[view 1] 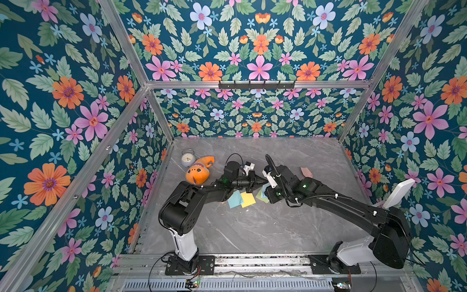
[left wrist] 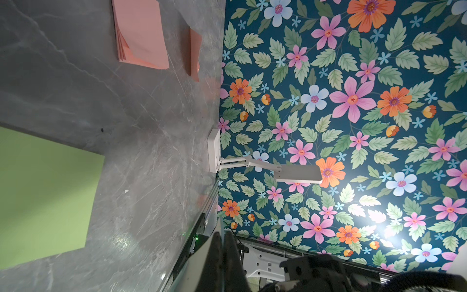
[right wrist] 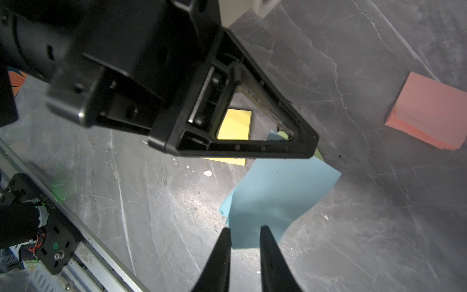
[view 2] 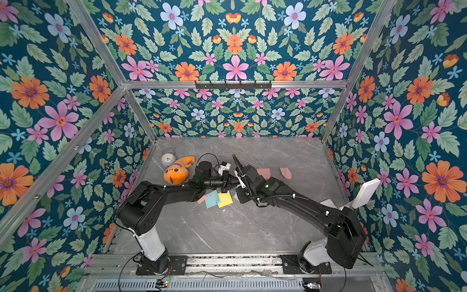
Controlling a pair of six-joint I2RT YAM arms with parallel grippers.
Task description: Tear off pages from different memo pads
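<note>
My left gripper (view 1: 260, 181) is shut, reaching over the pads at the centre. In the right wrist view a light blue sheet (right wrist: 279, 194) hangs from near its tip, over a green pad. My right gripper is part open, its fingertips at the sheet's lower edge; whether they touch it is unclear. A blue pad (view 1: 235, 199) and yellow pad (view 1: 247, 200) lie beside them, and a pink pad (left wrist: 138, 31) lies to the right, near a loose pink piece (view 2: 285, 172).
An orange plush toy (view 1: 197, 172) and a clock (view 1: 187, 158) stand at the back left. A white lamp (left wrist: 296, 173) is at the right side. The front of the table is clear.
</note>
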